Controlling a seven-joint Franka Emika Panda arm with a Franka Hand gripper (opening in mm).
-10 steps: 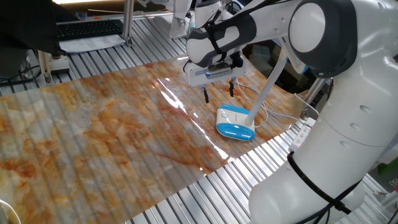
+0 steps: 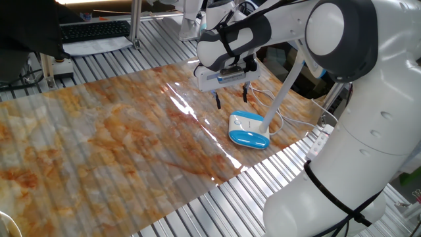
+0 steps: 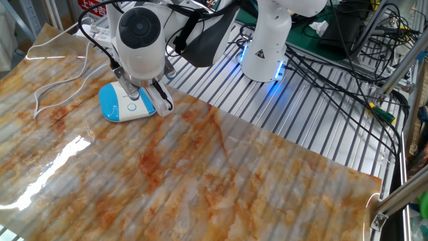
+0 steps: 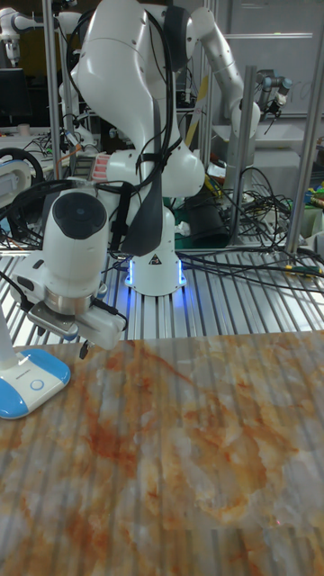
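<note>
A blue and white desk lamp stands on the marbled sheet, its base point(image 2: 248, 130) flat and its white stem point(image 2: 284, 95) leaning up to the right in exterior view 1. My gripper point(image 2: 231, 102) hangs above the sheet, just behind the lamp base in that view. Its two dark fingers are spread well apart, with nothing between them. In exterior view 2 the gripper's hand partly covers the lamp base point(image 3: 120, 105). Exterior view 3 has the lamp base point(image 4: 36, 382) at the left edge, beside and below the hand.
The marbled sheet point(image 2: 99, 145) is otherwise bare, with wide free room away from the lamp. A white cable point(image 3: 50, 87) lies loosely on it behind the lamp. Ribbed metal table point(image 3: 307, 134) shows around the sheet. A keyboard point(image 2: 95, 31) sits at the far left.
</note>
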